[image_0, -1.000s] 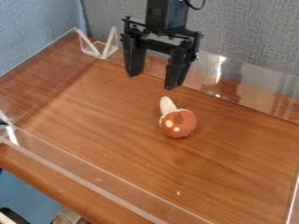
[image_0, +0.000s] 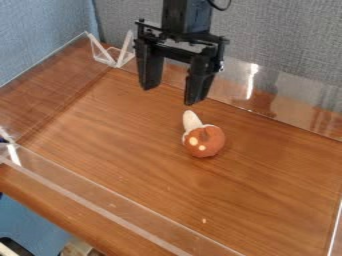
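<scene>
My black gripper (image_0: 174, 80) hangs at the top centre, open, with its two fingers apart and nothing between them. Below it and a little to the right, a round orange toy (image_0: 206, 143) with a white part (image_0: 191, 121) sticking up at its back rests on the wooden surface (image_0: 134, 170). The gripper is clear of the toy, above and behind it in the view.
A clear plastic wall (image_0: 267, 97) runs along the back, another along the front left. A clear plastic bracket (image_0: 112, 52) stands at the back left corner. The wood around the toy is clear.
My gripper has shifted very slightly in the view, left and down. The toy has not moved.
</scene>
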